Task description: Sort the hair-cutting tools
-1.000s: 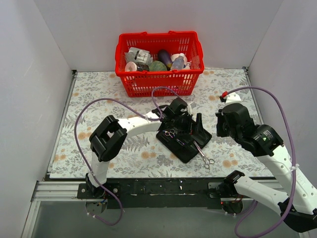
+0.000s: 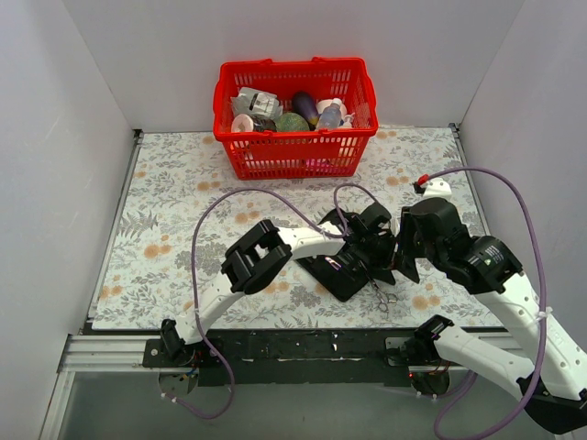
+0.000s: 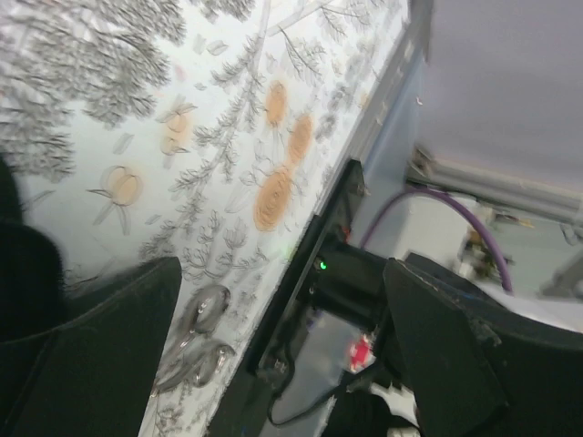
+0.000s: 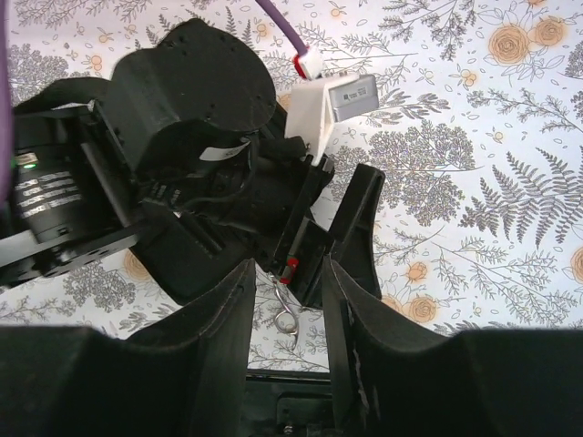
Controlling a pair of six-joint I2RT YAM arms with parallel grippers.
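A black tool case (image 2: 335,275) lies open on the table, partly under my left arm. Silver scissors (image 2: 385,298) lie at its front right, their ring handles (image 3: 205,309) seen between my left gripper's (image 3: 273,319) open, blurred fingers in the left wrist view. Nothing is held there. My right gripper is part open, fingertips a short gap apart with nothing gripped, hanging above the left gripper, case and scissors (image 4: 286,319). The case's contents are mostly hidden by the left gripper.
A red basket (image 2: 293,165) full of mixed items stands at the back. The floral table (image 2: 156,220) is clear on the left. Both arms crowd closely together at the right of the case.
My left gripper has moved right and toward the front, over the case's right part and the scissors. The right gripper has shifted only slightly, staying beside it.
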